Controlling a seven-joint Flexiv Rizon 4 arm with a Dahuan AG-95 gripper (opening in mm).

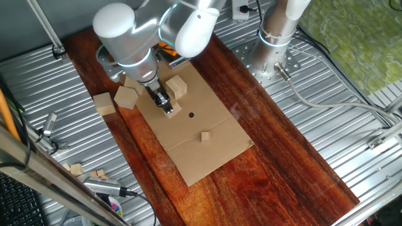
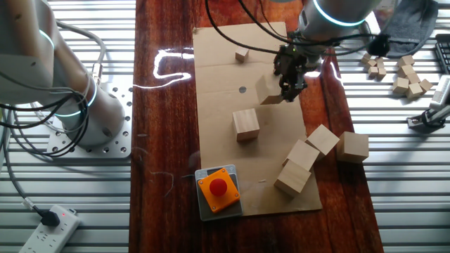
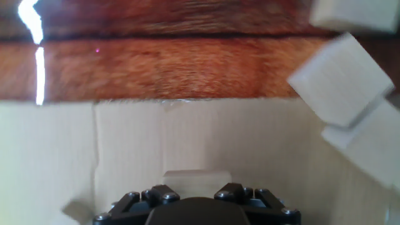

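Above the right-hand edge of the cardboard sheet in exterior view 2, my black gripper is right beside a pale wooden block. That block looks tilted there. From exterior view 1, the gripper partly covers the same block. In the wrist view, the block shows beyond and between the separated fingers. Whether the fingers press on it is unclear, because the gripper body hides their contact. A second block sits nearby on the cardboard, and a small cube lies toward its far end.
More wooden blocks cluster at the cardboard's corner, one block off it on the wood. An orange box with a red button occupies another corner. Loose cables cross near the arm. Bare cardboard surrounds the small cube.
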